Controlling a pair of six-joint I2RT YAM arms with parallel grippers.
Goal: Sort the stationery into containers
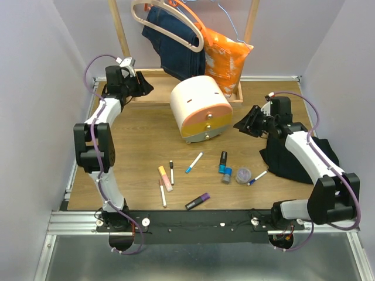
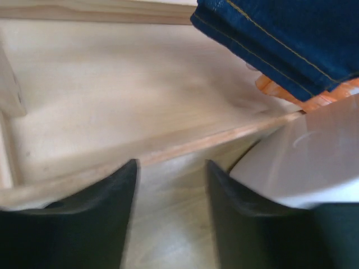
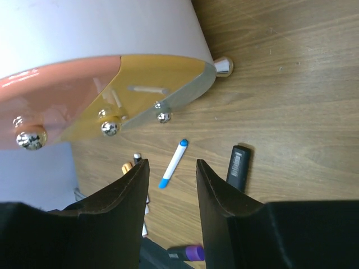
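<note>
Loose stationery lies on the table: a white-blue marker [image 1: 194,162], a dark blue-capped item [image 1: 223,161], a blue item [image 1: 227,175], a pink-yellow marker [image 1: 166,178], a purple-capped marker [image 1: 197,201], white pens [image 1: 163,194] and a clear round container [image 1: 243,175]. A white-pink drum-shaped box [image 1: 197,108] with drawers and round knobs stands at the back centre. My left gripper [image 1: 140,83] is raised over the wooden rack, open and empty. My right gripper [image 1: 246,124] is open and empty, just right of the box; its wrist view shows the knobs [image 3: 109,128].
A wooden rack [image 1: 153,93] with hanging jeans [image 1: 176,47] and an orange bag [image 1: 225,58] is behind the box. Black cloth [image 1: 290,164] lies at the right. The table's left side is clear.
</note>
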